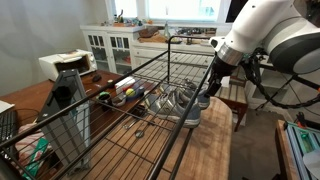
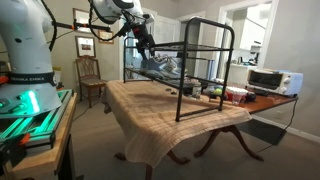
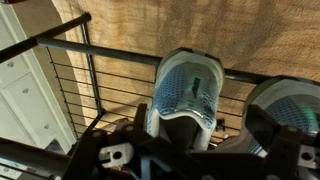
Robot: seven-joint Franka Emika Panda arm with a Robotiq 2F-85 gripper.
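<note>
A blue-grey shoe [image 3: 186, 88] with a pale rim sits on the wire rack, and a second similar shoe [image 3: 284, 104] is beside it at the right of the wrist view. My gripper is open above the first shoe, its dark fingers [image 3: 262, 124] spread apart with the shoe's opening showing between them. Nothing is gripped. From exterior view 1, the shoes [image 1: 192, 116] stand at the rack's near edge, below the arm's wrist. The fingertips are hard to make out there against the dark rack bars.
The black wire rack [image 2: 181, 80] has an upper frame and posts close to the arm. Small items [image 1: 122, 96] lie beyond its bars. A table [image 1: 208, 150] covered by a beige cloth is in front of the shoes. A toaster oven [image 2: 270, 80] stands farther off.
</note>
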